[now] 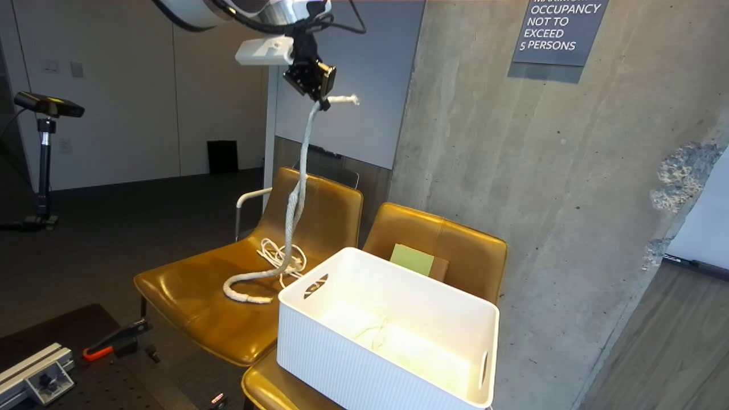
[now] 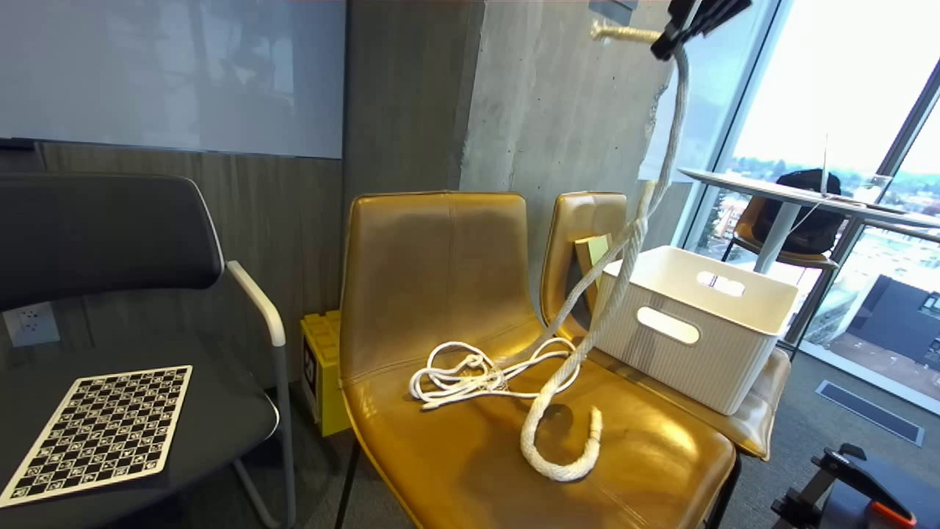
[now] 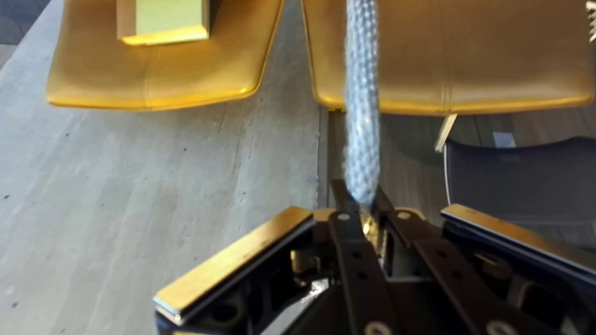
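Observation:
High above the left tan chair, my gripper (image 1: 323, 103) is shut on a thick pale rope (image 1: 303, 164). One short end sticks out sideways past the fingertips, while the longer part hangs down toward the chair seat, tangled with a second thick rope whose end curls there in a hook. In the wrist view the rope (image 3: 362, 106) runs straight out from between the fingers. A thinner white cord (image 2: 463, 379) lies loosely coiled on the same seat, the thick rope crossing in front of it. To the right, a white ribbed bin (image 1: 389, 372) rests on the second chair, with a thin pale strand (image 1: 374, 335) inside.
The left tan chair (image 2: 440, 273) stands beside the bin's chair. Behind the bin, a green-and-brown block (image 1: 412, 259) leans on the backrest. A concrete wall (image 1: 547, 205) rises behind. A dark chair holding a checkered board (image 2: 101, 432) is at the far left.

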